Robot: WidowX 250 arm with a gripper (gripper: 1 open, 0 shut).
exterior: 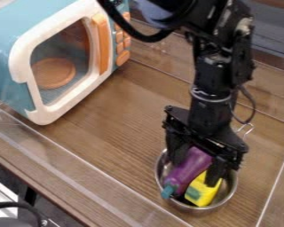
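Observation:
A metal bowl [167, 197] sits at the lower right on the wooden counter. In it lie a purple eggplant-like item [185, 173], with a teal tip toward the near left, and a yellow piece [205, 189] with a green mark. My black gripper [199, 149] is open, pointing down just over the bowl and partly covering the purple item's upper end. Whether its fingers touch that item is hard to tell.
A blue and white toy microwave [33, 97] with an open front and an orange disc [53, 72] inside stands at the upper left. The middle of the counter [103, 142] is clear. Black cables lie at the lower left.

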